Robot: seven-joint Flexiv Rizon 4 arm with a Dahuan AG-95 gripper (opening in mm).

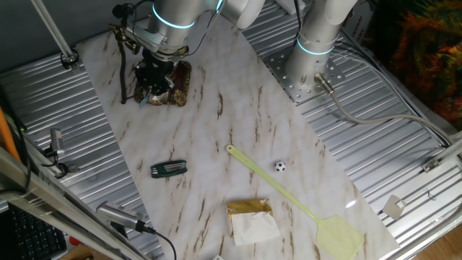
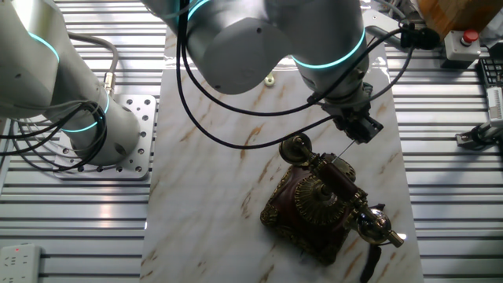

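Note:
An antique-style telephone [image 1: 180,81] in dark red-brown with gold trim stands at the far end of the marbled table, partly covered by my arm in exterior view 1. Its handset [image 2: 341,184] lies across the cradle above the round dial in exterior view 2. My gripper [image 1: 147,94] is low beside the telephone, on the side facing the table's middle. From exterior view 2 the gripper [image 2: 363,130] appears close to the handset's side, its tips small and dark. Whether it touches the phone, or how its fingers stand, I cannot tell.
Farther along the table lie a green multi-tool [image 1: 169,169], a small black-and-white ball [image 1: 280,166], a pale green fly swatter [image 1: 274,182] and a gold-and-white packet [image 1: 253,222]. Bare tabletop separates them from the telephone. A black cable [image 2: 244,147] hangs in a loop from my arm.

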